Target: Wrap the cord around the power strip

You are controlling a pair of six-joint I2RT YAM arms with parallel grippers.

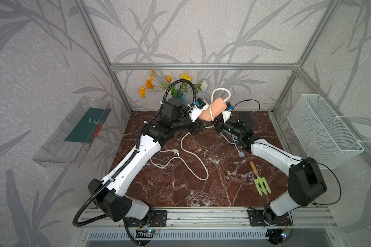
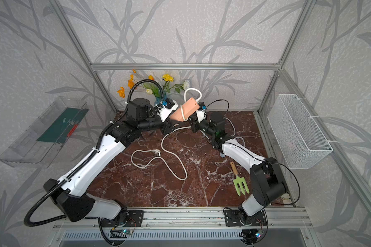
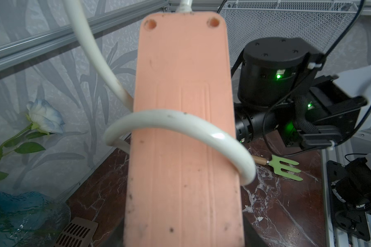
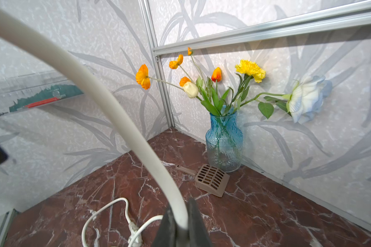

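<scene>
The salmon power strip (image 1: 213, 108) is raised above the table, tilted, my left gripper (image 1: 198, 116) shut on its lower end. White cord (image 3: 175, 122) loops over its face, and more rises above it in an arc. My right gripper is behind the strip's upper end, shut on the cord (image 4: 152, 160), which runs up out of it. The rest of the cord (image 2: 175, 154) lies loose on the table with a plug (image 2: 157, 152).
A vase of flowers (image 4: 223, 144) and a slotted scoop (image 4: 210, 180) stand and lie at the back. A green fork (image 1: 261, 183) lies front right, near a grey strip and cable. A white wire basket hangs at the right side, a clear plastic tray at the left.
</scene>
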